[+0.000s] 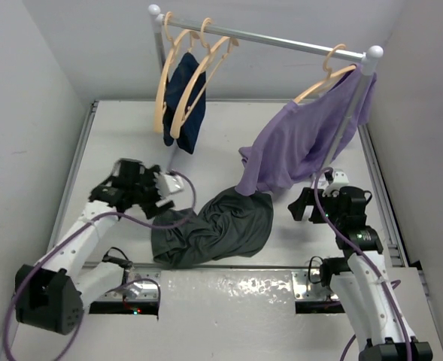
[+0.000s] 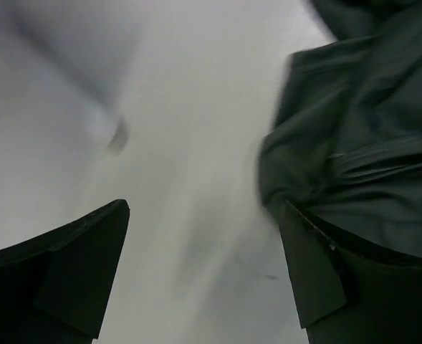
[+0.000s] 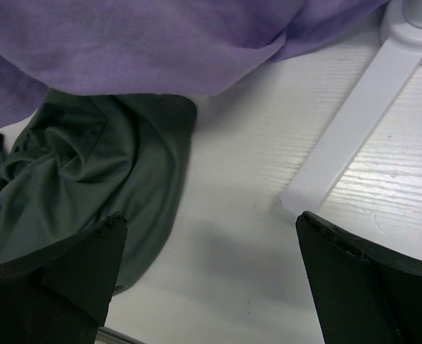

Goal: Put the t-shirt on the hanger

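Observation:
A dark grey-green T-shirt [image 1: 225, 226] lies crumpled on the table's front middle. My left gripper [image 1: 159, 204] hovers by its left end, blurred in the top view; in the left wrist view its fingers [image 2: 89, 251] are apart with nothing between them, and the shirt [image 2: 368, 143] lies to the right. My right gripper [image 1: 305, 210] stands open to the right of the shirt, its fingers [image 3: 347, 265] wide apart and empty. Wooden hangers [image 1: 177, 113] hang at the rail's left, by a navy garment [image 1: 187, 94]. Another wooden hanger [image 1: 323, 81] carries a purple shirt [image 1: 304, 143].
The rail [image 1: 274, 39] crosses above the table, with a white post [image 1: 349, 113] slanting down near my right arm. In the right wrist view the rack's foot [image 3: 350, 129] rests on the table. Bare table [image 1: 229, 158] lies between the garments.

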